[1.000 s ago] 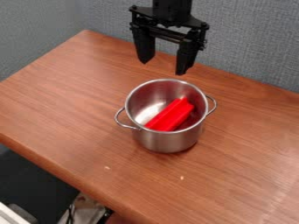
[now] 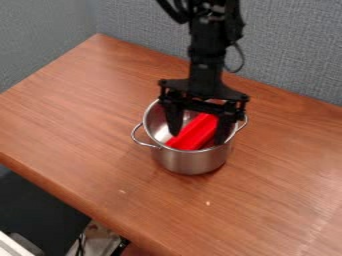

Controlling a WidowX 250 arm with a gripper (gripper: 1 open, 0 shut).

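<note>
A steel pot (image 2: 187,158) with two loop handles stands on the wooden table. Inside it lies a red elongated object (image 2: 195,133). My black gripper (image 2: 197,118) reaches down into the pot from above, its fingers on either side of the red object and partly hidden by the pot and the object; whether they touch it, I cannot tell.
The wooden table (image 2: 87,120) is clear around the pot. Its front left edge drops to a dark area with some clutter at the lower left. A grey padded wall stands behind the table.
My gripper has come down from high above the back of the table into the pot, over the red object. The pot has not visibly moved.
</note>
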